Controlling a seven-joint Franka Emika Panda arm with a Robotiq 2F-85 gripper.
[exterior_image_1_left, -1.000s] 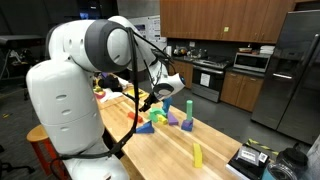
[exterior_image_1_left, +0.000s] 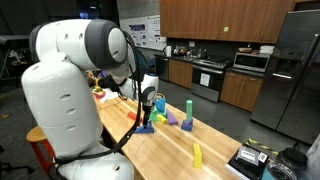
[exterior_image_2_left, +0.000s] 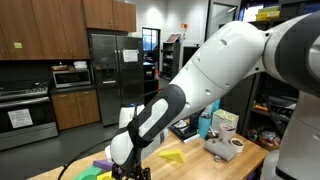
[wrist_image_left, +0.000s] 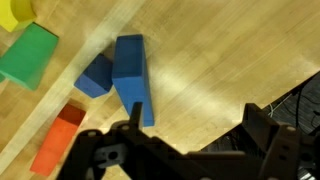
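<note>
In the wrist view, a long blue block (wrist_image_left: 131, 68) lies above the left finger, beside a smaller blue block (wrist_image_left: 96, 74). My gripper is open, its two fingers wide apart with bare wood between them. The left finger overlaps the lower end of the long block in the picture; whether they touch I cannot tell. From the first exterior view, the gripper (exterior_image_1_left: 146, 117) hangs low over the table by a blue block (exterior_image_1_left: 145, 129). The arm hides the fingertips in the second exterior view.
A green block (wrist_image_left: 28, 54), a red-orange block (wrist_image_left: 59, 138) and a yellow block (wrist_image_left: 15, 12) lie left of the blue pair. A green upright block (exterior_image_1_left: 189, 110) and yellow block (exterior_image_1_left: 197, 155) stand elsewhere. Bare wood (exterior_image_1_left: 235, 135) spreads to the right.
The arm has come down over the last second, bringing the gripper lower and slightly left, close to the tabletop near the blue block. The blocks in view have not visibly moved.
</note>
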